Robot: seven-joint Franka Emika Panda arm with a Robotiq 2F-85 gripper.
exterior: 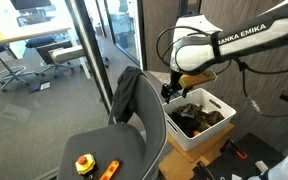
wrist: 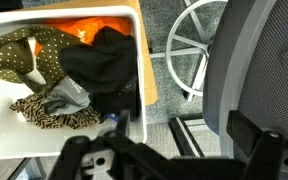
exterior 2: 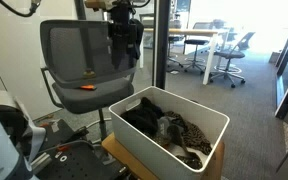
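Note:
A white bin [exterior: 222, 103] holds a heap of cloths. In the wrist view it shows a black cloth [wrist: 102, 60], an olive polka-dot cloth [wrist: 12, 55], a leopard-print cloth [wrist: 79, 119], a grey cloth [wrist: 66, 97] and an orange cloth [wrist: 89, 27]. My gripper is open, with empty space between its fingers. It hangs above floor level between the bin and a dark chair [wrist: 246, 75]. A dark cloth [exterior: 125, 93] drapes over the chair's back.
On the chair seat lie a red-and-yellow object [exterior: 85, 163] and an orange object [exterior: 110, 170]. The bin stands on a wooden surface [exterior 2: 134, 160]. Desks and office chairs [exterior 2: 229, 58] are farther off, beyond a dark post [exterior 2: 161, 45].

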